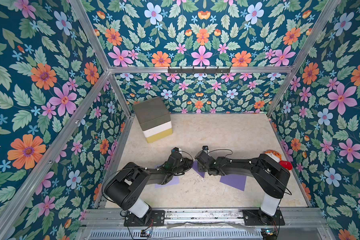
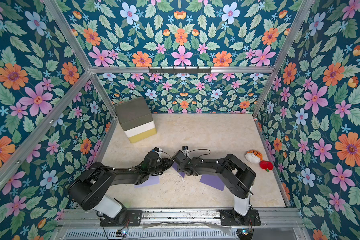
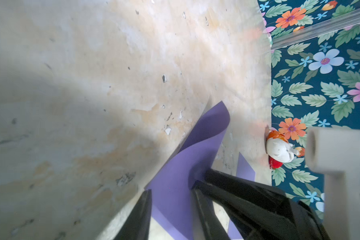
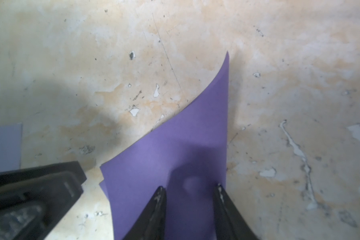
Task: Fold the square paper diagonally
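Note:
A purple paper (image 3: 176,184) lies folded over into a rough triangle at the centre of the table, its far corner curled up and raised in the left wrist view. My left gripper is open above its near part. My right gripper hovers over or on the same paper (image 4: 180,144), fingers apart near its right edge; whether they touch it is unclear. In both top views the arms hide much of this paper.
Flat purple sheets (image 1: 234,182) lie to either side. A stacked box (image 1: 152,120) stands back left; red and orange objects (image 2: 266,164) sit at the right edge. The back middle is clear.

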